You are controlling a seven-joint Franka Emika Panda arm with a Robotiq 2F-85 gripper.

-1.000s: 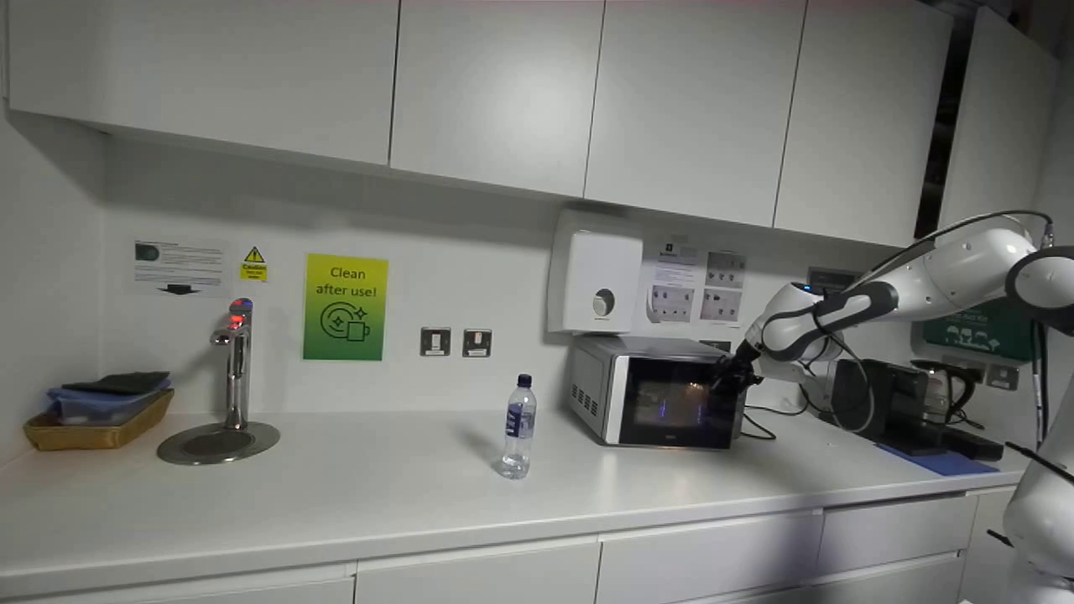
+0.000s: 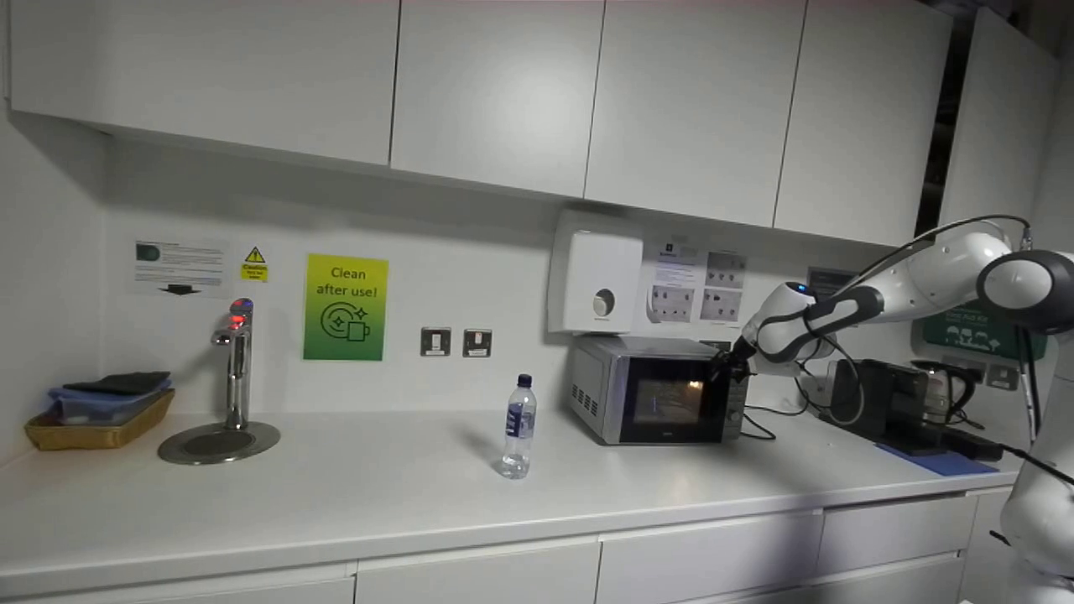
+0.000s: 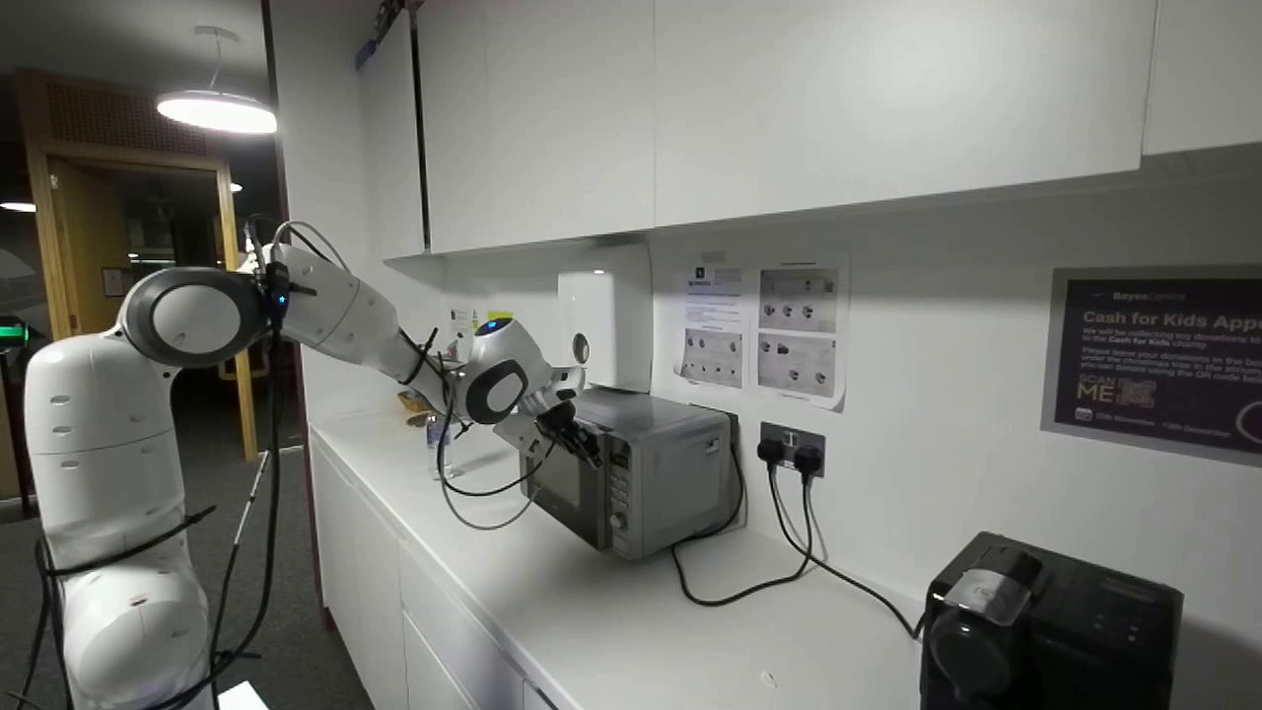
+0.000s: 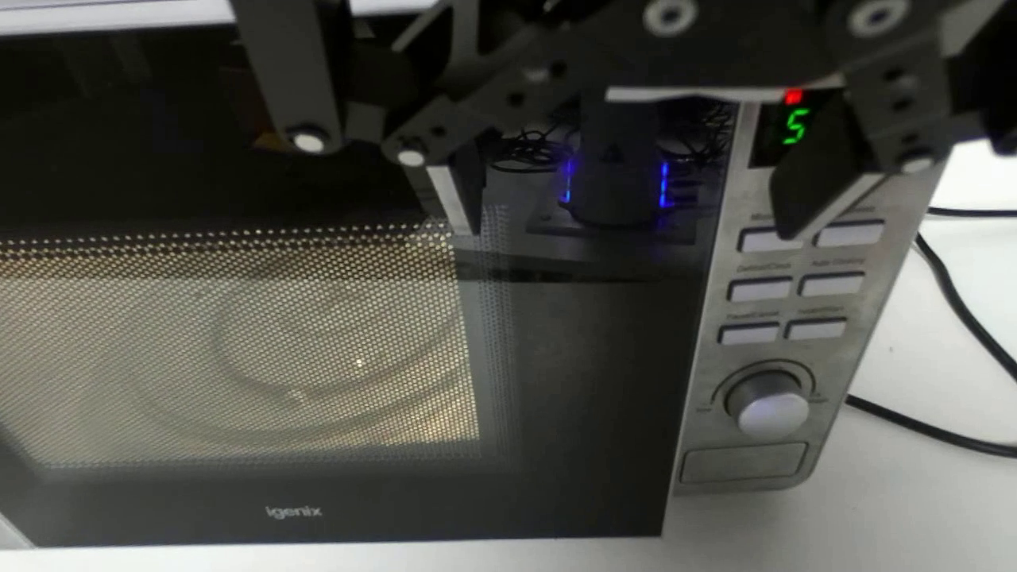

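The silver microwave (image 2: 601, 393) stands on the counter, its dark door (image 4: 591, 400) looking flush with the control panel (image 4: 763, 362). Warm light shows through the window (image 4: 286, 343), with a round turntable faintly visible inside. A green 5 glows on the display (image 4: 794, 125), partly covered by a finger. In the wrist view my gripper is open, its fingers wide apart and nothing between them. One finger (image 4: 458, 195) is in front of the door, the other (image 4: 815, 181) in front of the panel's upper buttons. Whether either touches the microwave, I cannot tell.
A clear water bottle (image 2: 518, 433) stands left of the microwave. Black cables (image 3: 757, 592) run over the counter on its right, towards a coffee machine (image 3: 1053, 627). Cupboards (image 2: 695, 101) hang overhead. Left of the bottle, the counter is mostly clear.
The microwave door, standing slightly out from the body before, now looks flush. Its window was already lit and still is. My arm has shifted slightly left and towards the microwave.
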